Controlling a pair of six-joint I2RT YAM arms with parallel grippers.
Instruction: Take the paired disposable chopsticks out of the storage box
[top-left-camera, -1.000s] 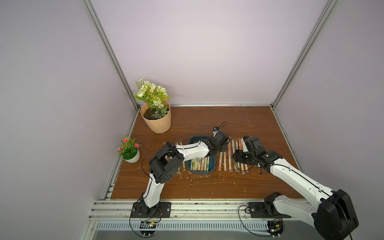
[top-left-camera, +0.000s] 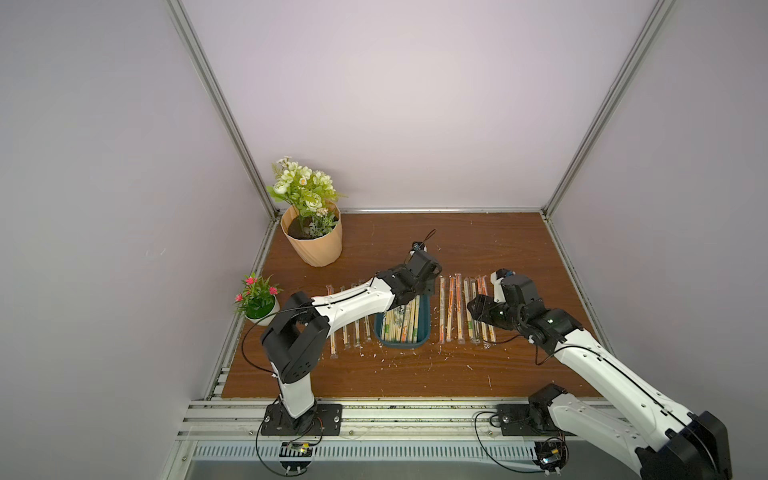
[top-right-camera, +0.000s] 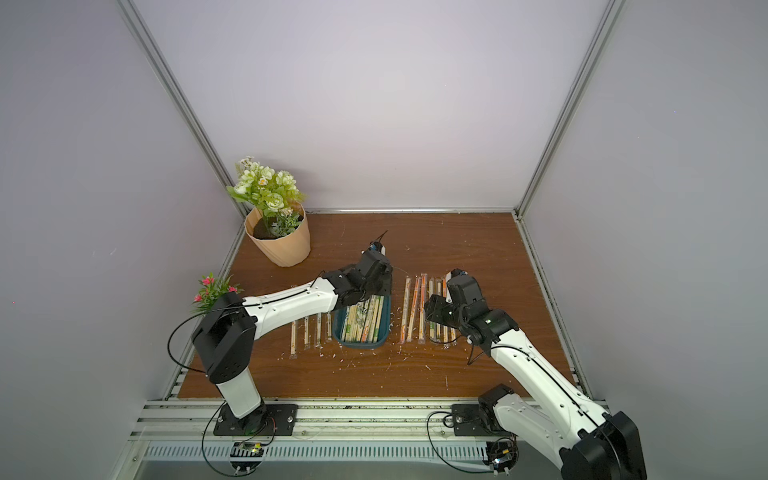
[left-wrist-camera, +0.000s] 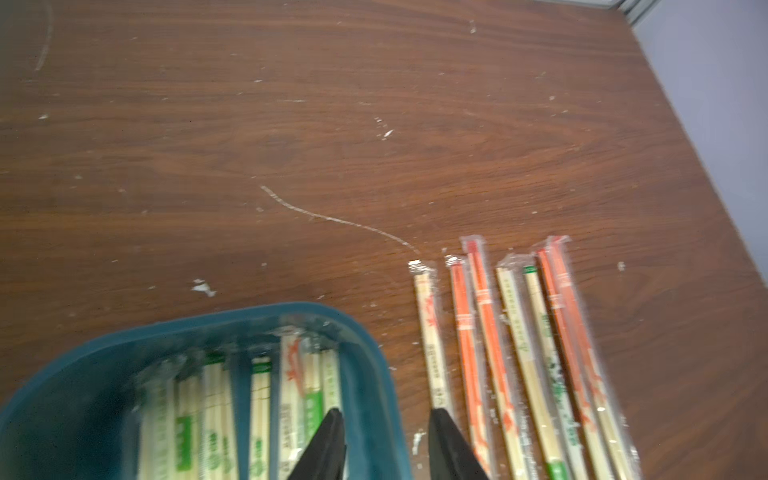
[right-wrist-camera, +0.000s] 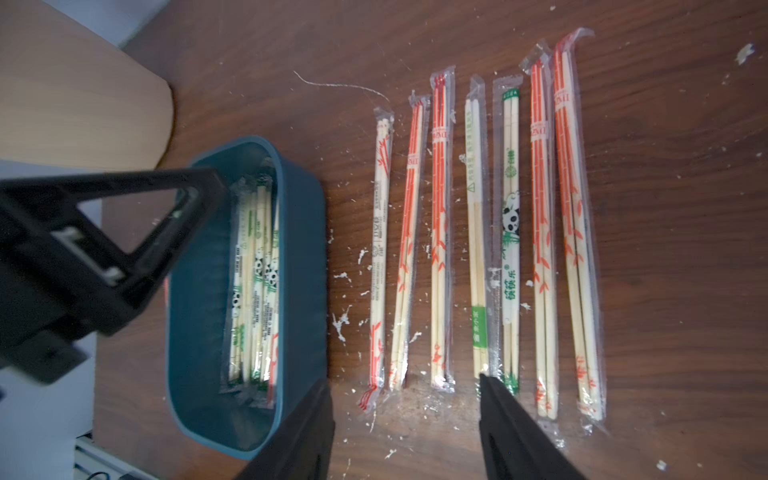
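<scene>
The blue storage box (right-wrist-camera: 300, 264) holds several wrapped chopstick pairs (left-wrist-camera: 260, 416), mostly green-printed. My left gripper is open over the box's right end and rim, seen partly covering the box in both top views, with nothing between its fingers. Several wrapped pairs (right-wrist-camera: 438, 232), red- and green-printed, lie in a row on the table to the box's right. My right gripper is open above that row, with nothing held. More pairs (top-left-camera: 345, 336) lie left of the box, partly hidden by the left arm.
A large potted plant (top-left-camera: 312, 240) stands at the back left, a small flower pot (top-right-camera: 209, 294) at the left edge. The brown table (top-right-camera: 440, 240) is clear behind the box and at the far right. Walls border three sides.
My left arm has moved left, rising over the box. My right arm has shifted slightly right and toward the front, with its upper part raised.
</scene>
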